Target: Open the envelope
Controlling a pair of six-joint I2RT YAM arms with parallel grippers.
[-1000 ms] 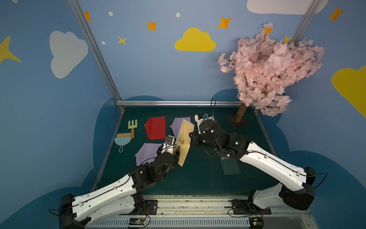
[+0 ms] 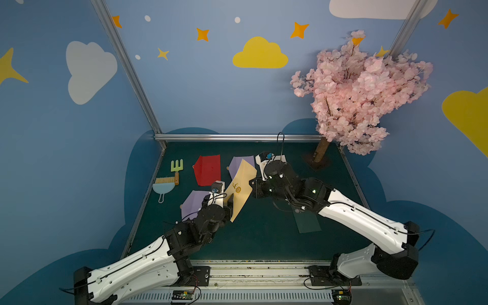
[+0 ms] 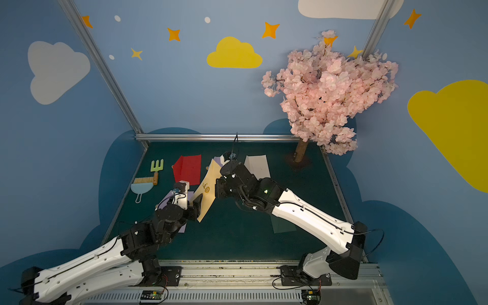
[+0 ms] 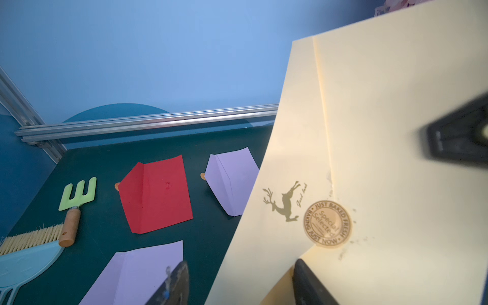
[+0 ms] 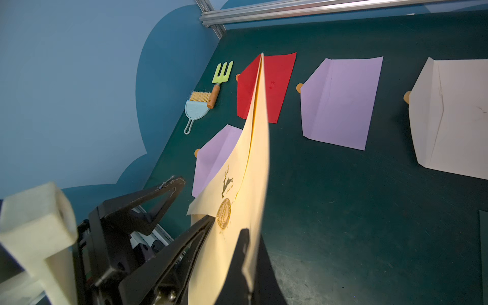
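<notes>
The cream envelope (image 2: 239, 189), bearing a deer print and a round brown seal (image 4: 328, 224), is held up off the table. My right gripper is shut on its edge, the paper pinched between the fingers. In the left wrist view one right finger (image 4: 460, 133) shows dark against the paper. My left gripper stands part open at the envelope's other side. One left finger (image 4: 311, 287) is at a shaded gap under the lifted paper below the seal; the other finger (image 4: 176, 285) is clear of the envelope. How deep the first finger sits is hidden.
Flat on the green table lie a red envelope (image 5: 279, 84), two purple envelopes (image 5: 341, 101) and a white envelope (image 5: 457, 117). A fork and a dustpan (image 2: 163, 188) are at the left, a blossom tree (image 2: 355, 91) at back right. Front middle is clear.
My left gripper has shifted left. The envelope has leaned over to the left with it, its lower end swinging that way. The right arm has moved slightly left.
</notes>
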